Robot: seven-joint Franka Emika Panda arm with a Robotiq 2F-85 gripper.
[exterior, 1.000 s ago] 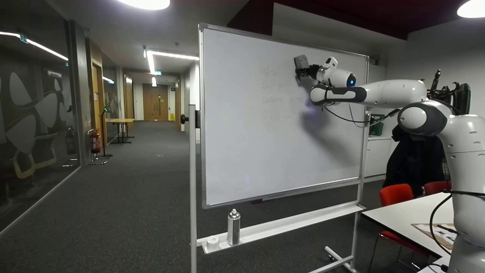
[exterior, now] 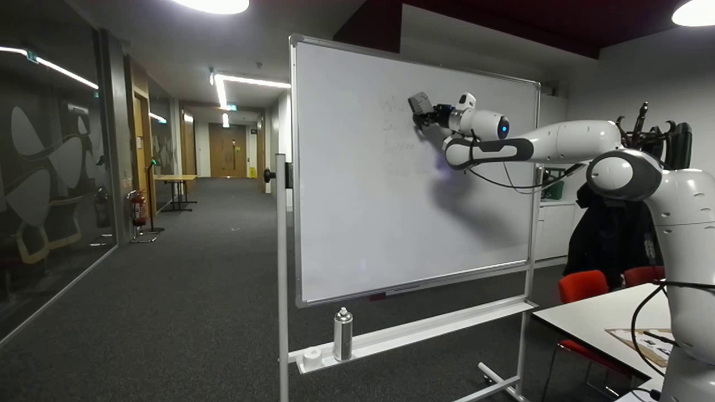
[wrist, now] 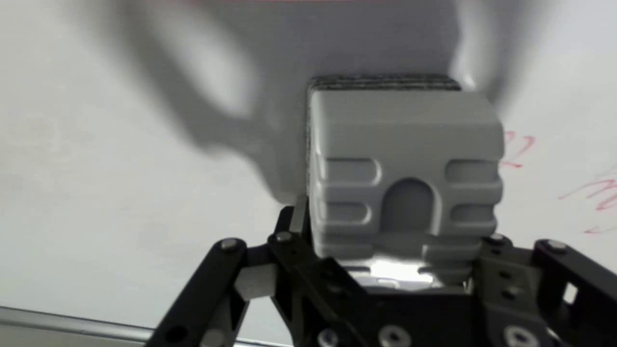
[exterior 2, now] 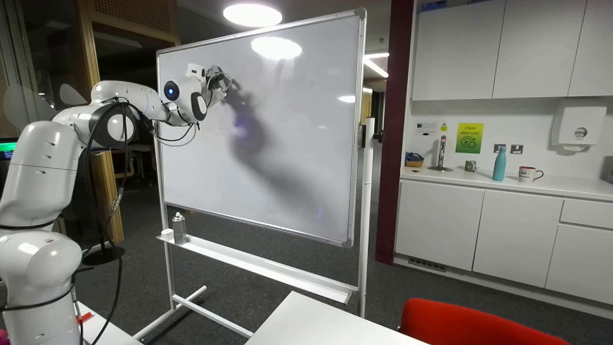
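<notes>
My gripper [exterior: 423,119] is shut on a grey whiteboard eraser [wrist: 408,136], which fills the space between its black fingers in the wrist view. The eraser's dark felt side faces the whiteboard [exterior: 375,221] and appears to lie against it, in the board's upper part. Faint handwriting [exterior: 399,144] shows on the board just left of and below the eraser in exterior view 1. Seen from the wrist, red pen marks [wrist: 604,193] stand to the right of the eraser. In exterior view 2 the gripper [exterior 2: 221,86] is at the board's upper left, and the eraser is partly hidden.
A silver spray can [exterior: 342,335] and a white roll-like item [exterior: 312,358] stand on the ledge [exterior: 435,329] below the board. White tables [exterior: 603,315] and red chairs [exterior: 583,287] are near the arm's base. The lower board is clear of objects.
The arm has moved the eraser leftward and slightly down across the board in exterior view 1, closer to the writing. Parts of the writing now look shorter or are covered; the board has shifted marginally.
</notes>
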